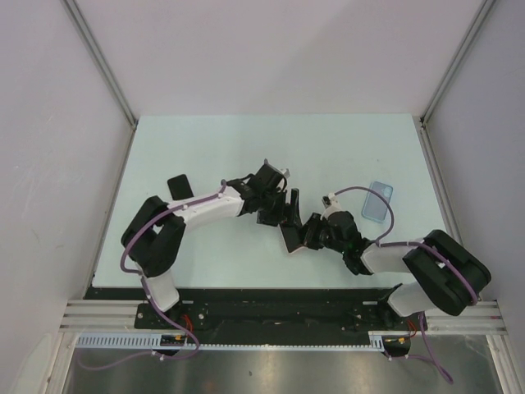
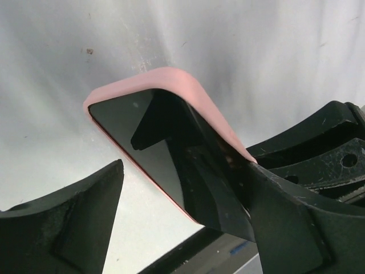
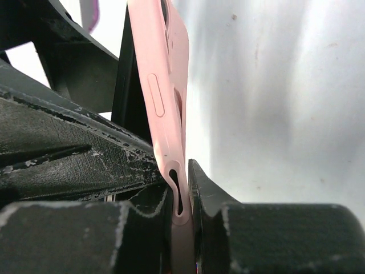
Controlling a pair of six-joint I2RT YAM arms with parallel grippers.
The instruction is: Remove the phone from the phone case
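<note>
A black phone [image 2: 171,145] sits in a pink case [image 2: 197,94], whose rim surrounds its visible edges in the left wrist view. My right gripper is shut on the pink case [image 3: 163,108], which stands nearly edge-on between its fingers in the right wrist view. The left gripper is part open, its two fingers [image 2: 85,214] apart with the phone showing between and beyond them. From above, the phone [image 1: 292,238] lies between both grippers, its dark face partly in view and its upper part hidden by the left gripper.
A second black phone-like slab [image 1: 180,187] lies at the left of the white table [image 1: 246,139]. On the right is a clear bluish case [image 1: 377,201]. The back of the table is bare, and the two arms are very close together at the middle.
</note>
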